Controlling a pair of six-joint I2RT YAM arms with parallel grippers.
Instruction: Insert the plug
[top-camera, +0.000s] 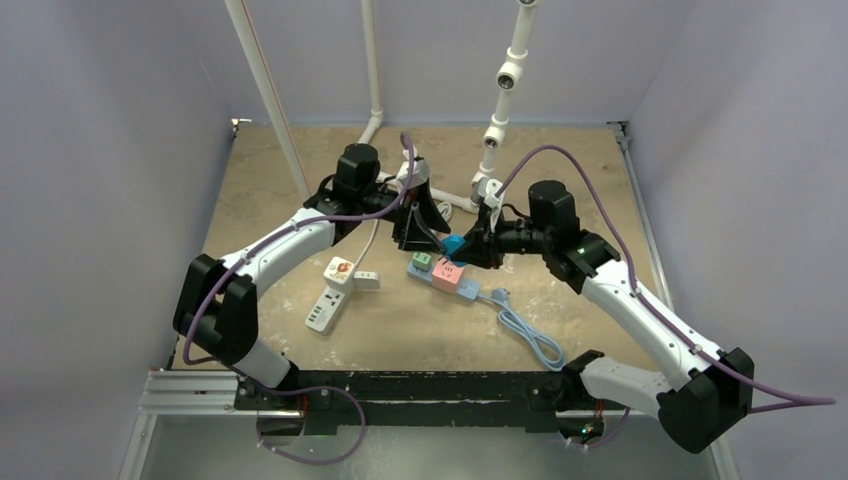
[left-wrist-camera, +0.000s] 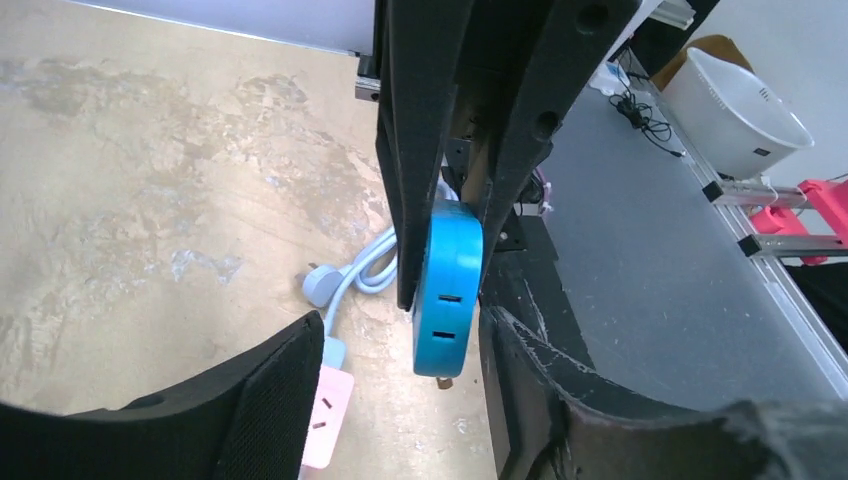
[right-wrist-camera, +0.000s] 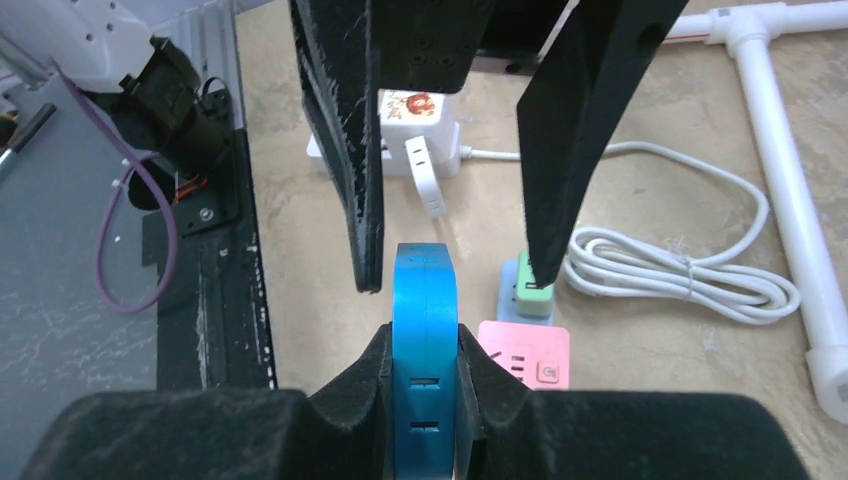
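Note:
A blue plug (right-wrist-camera: 425, 300) is gripped by my right gripper (top-camera: 452, 256), whose fingers close on its sides. My left gripper (top-camera: 433, 246) is open; in the left wrist view the plug (left-wrist-camera: 446, 290) shows just beyond the gap between its fingers, in the right wrist view beneath and between them. Under both grippers lies a light blue power strip (top-camera: 468, 291) carrying a pink adapter (top-camera: 448, 275) and a green one (top-camera: 422, 260). The pink one's slots (right-wrist-camera: 523, 355) face up.
A white power strip (top-camera: 325, 312) with adapters lies at left. A coiled light blue cable (top-camera: 535, 340) lies front right, a white coiled cable (right-wrist-camera: 680, 280) behind the grippers. White pipes (right-wrist-camera: 785, 190) run along the back; the front centre table is clear.

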